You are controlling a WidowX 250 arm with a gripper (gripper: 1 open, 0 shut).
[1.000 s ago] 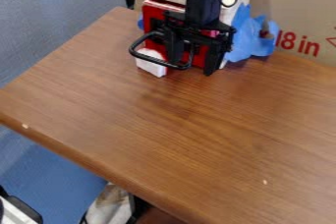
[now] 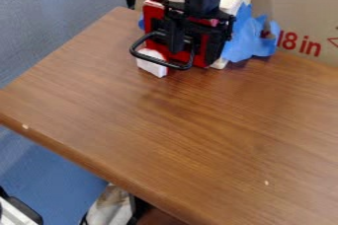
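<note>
My black gripper (image 2: 185, 46) hangs at the top middle of the view, in front of a red and white box-like object (image 2: 156, 17) at the back of the wooden table (image 2: 158, 150). A black loop handle crosses the lower part of that object, above its white base. Whether the fingers are open or shut, or hold anything, is hard to tell against the dark parts and red front.
Blue tape or material (image 2: 251, 41) lies right of the red object, before a cardboard box (image 2: 301, 17) with red print. The front and middle of the tabletop are clear. The table's left edge drops to a blue-grey floor area.
</note>
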